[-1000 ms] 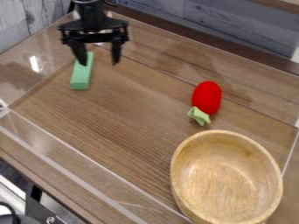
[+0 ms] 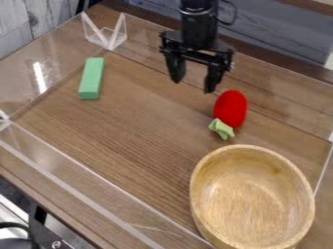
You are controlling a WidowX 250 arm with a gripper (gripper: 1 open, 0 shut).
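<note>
My black gripper point(image 2: 197, 66) hangs at the top centre, open, with nothing visible between its fingers. It is above and to the left of a red object point(image 2: 231, 108), which has a small pale green piece point(image 2: 223, 127) at its lower end. A green block point(image 2: 92, 79) lies at the left, away from the gripper. A large round wooden bowl point(image 2: 251, 197) sits at the lower right.
The wooden tray floor point(image 2: 130, 146) is clear in the middle and lower left. Clear plastic brackets stand at the top left and left edge. A dark cable shows at the bottom left corner.
My gripper has moved from the upper left, near the green block, rightward toward the red object. The objects on the floor look unmoved.
</note>
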